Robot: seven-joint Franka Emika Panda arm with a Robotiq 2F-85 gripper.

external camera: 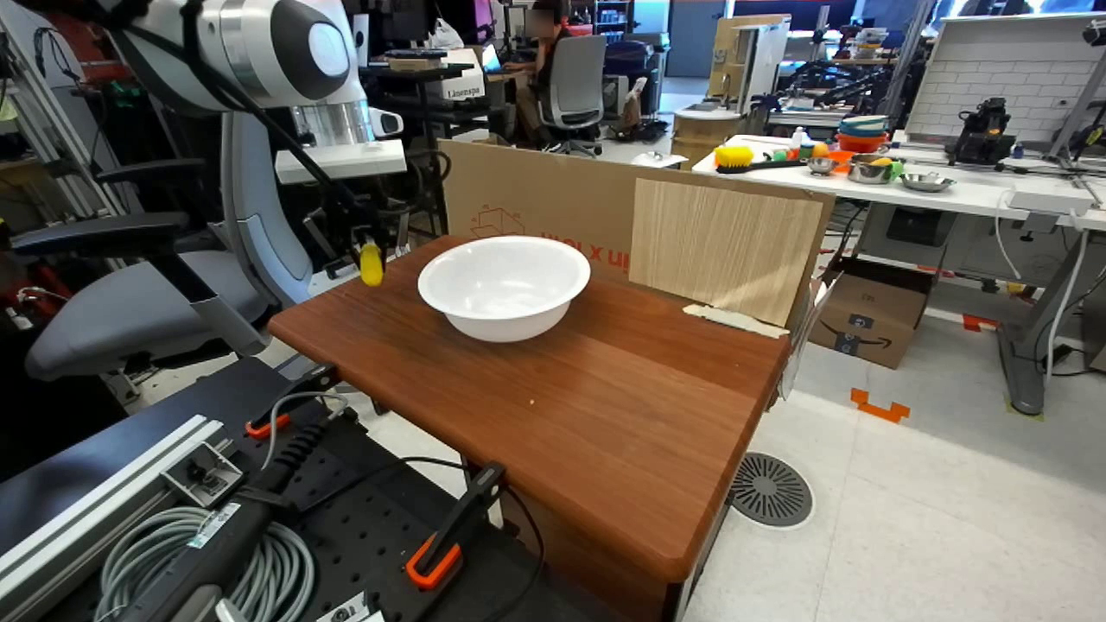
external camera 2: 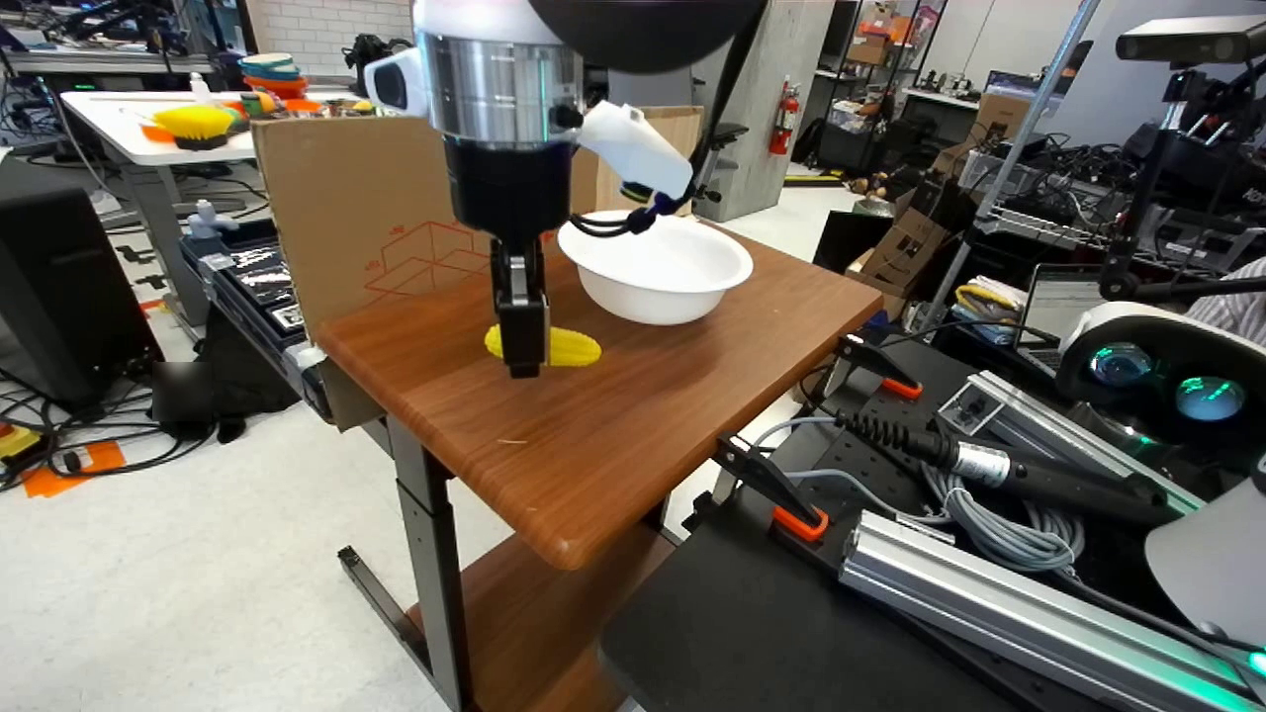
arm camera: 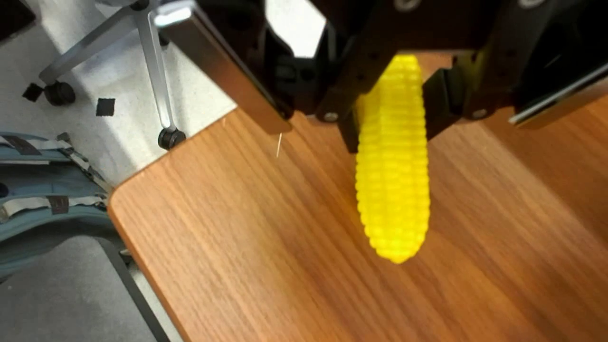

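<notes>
A yellow toy corn cob point(arm camera: 393, 176) is pinched between the black fingers of my gripper, its rounded tip reaching past them in the wrist view. In exterior view 1 the corn point(external camera: 371, 264) hangs above the left end of the brown table, below the arm. From the other side, exterior view 2 shows the gripper point(external camera 2: 522, 356) pointing down, with the corn point(external camera 2: 575, 348) sticking out on both sides of the fingers. A white bowl point(external camera: 505, 285) stands upright on the table, close beside the gripper and apart from it; no contents show inside.
Most of the brown tabletop point(external camera: 581, 404) is bare. An upright cardboard sheet point(external camera: 549, 187) borders its far side. Black clamps with orange tips point(external camera: 456, 529) grip the near edge, and a grey office chair point(external camera: 249, 207) stands by the left end.
</notes>
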